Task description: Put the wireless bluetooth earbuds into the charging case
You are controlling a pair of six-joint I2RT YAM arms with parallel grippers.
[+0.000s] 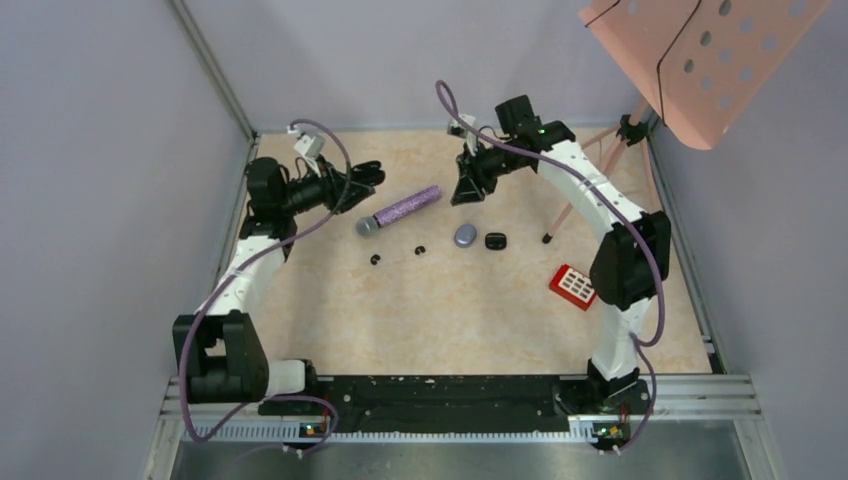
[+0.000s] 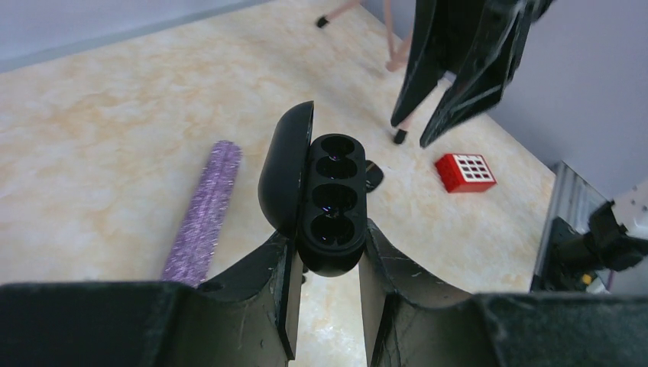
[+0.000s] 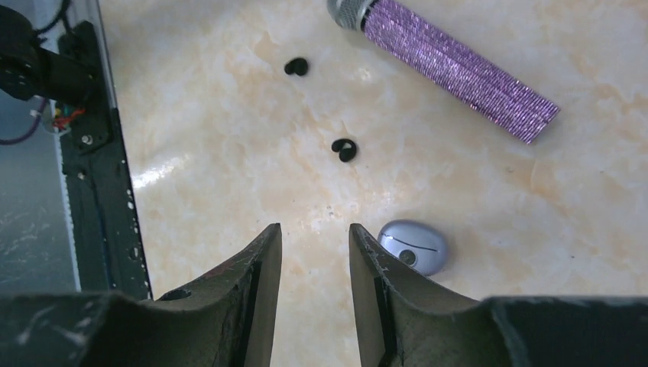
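Note:
The black charging case [image 2: 334, 191], lid [image 2: 284, 168] raised, is held off the table by my left gripper [image 1: 350, 203], which is shut on its lower end. Dark hollows show along its inner face in the left wrist view. Two black earbuds lie apart on the table: one nearer the left [image 3: 296, 66] and one nearer the middle [image 3: 346, 150]. Above the table, my right gripper stands open, and only bare table shows between its fingers. In the top view it hangs just behind the grey-blue rounded case [image 1: 465, 235].
A purple glitter microphone [image 1: 405, 206] lies behind the earbuds. A small black case [image 1: 496, 241] sits beside the grey-blue one, and a red box [image 1: 574, 287] with a pale grid is at the right. Pink stand legs [image 1: 558, 222] reach the table. The front middle is clear.

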